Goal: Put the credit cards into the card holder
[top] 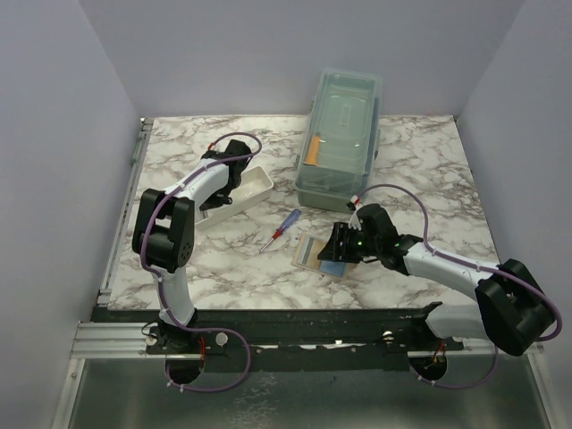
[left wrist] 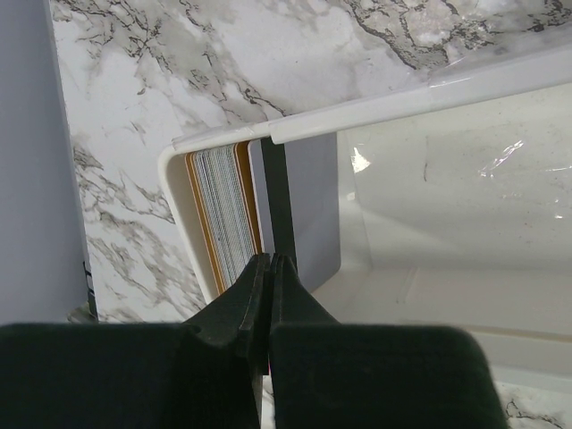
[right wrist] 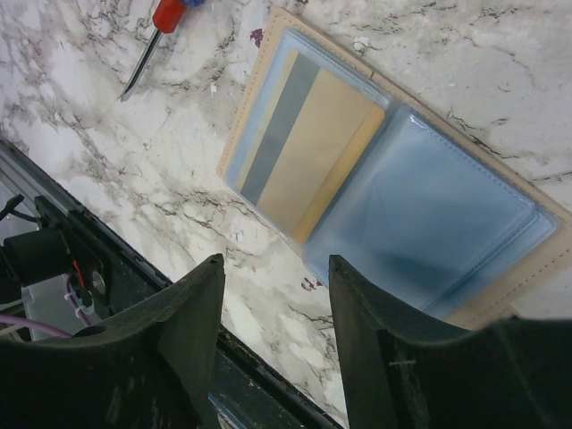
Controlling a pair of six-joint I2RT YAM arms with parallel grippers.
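Note:
In the left wrist view a white tray (left wrist: 447, 295) holds a stack of cards (left wrist: 223, 206) on edge at one end, beside a grey card (left wrist: 308, 206) with a dark stripe. My left gripper is shut at the cards, with nothing seen between its fingers. The card holder (right wrist: 429, 214), with clear blue pockets and a tan border, lies open on the marble; beige cards (right wrist: 308, 152) with a grey stripe sit in one pocket. My right gripper is part open and empty above the holder's near side.
A lidded translucent box (top: 344, 116) stands at the back centre. A screwdriver (top: 288, 221) lies between tray and holder. The marble is clear at the front left and back right.

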